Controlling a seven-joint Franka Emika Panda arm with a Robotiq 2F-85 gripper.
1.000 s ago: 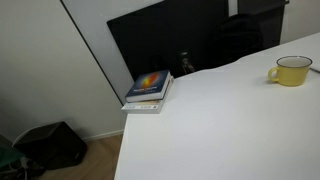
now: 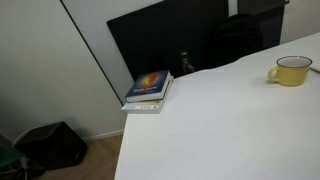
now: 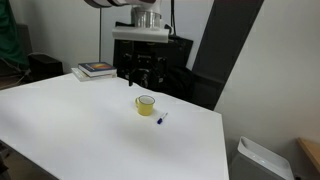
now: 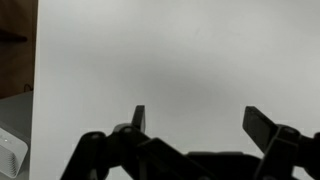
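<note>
My gripper stands open in the wrist view, its two dark fingers wide apart with only bare white table beneath them. A yellow mug [image 2: 289, 71] with a dark rim rests upright on the table at the right of exterior view 1, its handle to the left. In exterior view 2 the same mug [image 3: 146, 106] sits below and apart from the arm, whose dark fingers are hard to make out against the dark background. Close beside the mug lies a pen [image 3: 162, 118], blue at one end. The wrist view shows neither mug nor pen.
A small stack of books [image 2: 147, 87], the top one with a fiery cover, sits at the table's edge. Most of the white table [image 3: 100, 130] is clear. Off the table stands a white bin [image 3: 262, 160]. Dark floor [image 4: 17, 50] shows past the table edge in the wrist view.
</note>
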